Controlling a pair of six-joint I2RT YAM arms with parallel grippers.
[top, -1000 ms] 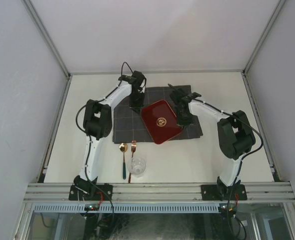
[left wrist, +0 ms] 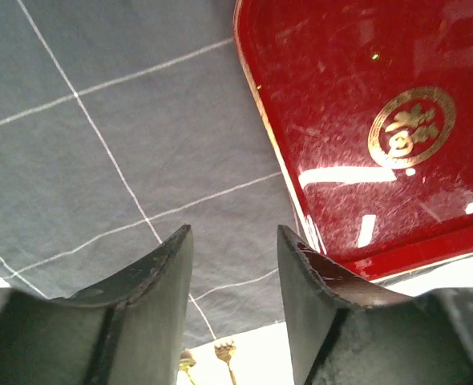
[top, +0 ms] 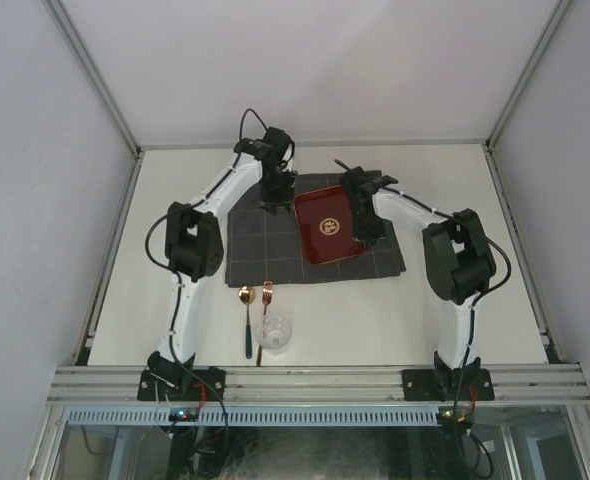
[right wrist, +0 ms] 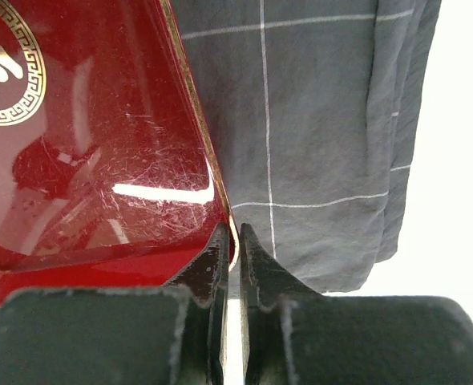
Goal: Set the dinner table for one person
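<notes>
A dark grey checked placemat (top: 260, 255) carries a square red plate (top: 327, 245) with a gold emblem, right of centre. My left gripper is open over the cloth just left of the plate, nothing between its fingers. My right gripper is shut at the plate's right rim, near a corner; whether the rim sits between the fingertips I cannot tell. A gold spoon with teal handle (top: 247, 325), a copper fork (top: 266, 298) and a clear glass (top: 275, 332) are on the white table below the placemat.
The white table (top: 145, 300) is bare at the far left and far right. The frame's walls bound it at the back and sides. The glass stands over part of the fork.
The plate has turned straighter and shifted on the placemat. The left gripper has moved a little up and right.
</notes>
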